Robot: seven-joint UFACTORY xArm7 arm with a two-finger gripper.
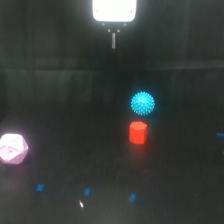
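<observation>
At the top centre of the camera view is the white gripper body [114, 10], with thin metal fingers hanging below it [114, 40]; they look close together, and nothing shows between them. Below and to the right, a cyan spiky ball [142, 103] rests on the dark floor. A red block [138, 132] stands just in front of the ball. At the left lies a pale pink faceted object [12, 148].
Small blue marks [87, 191] are scattered on the dark floor [70, 160] toward the front and right. The middle left of the floor is clear, and a dark backdrop stands behind.
</observation>
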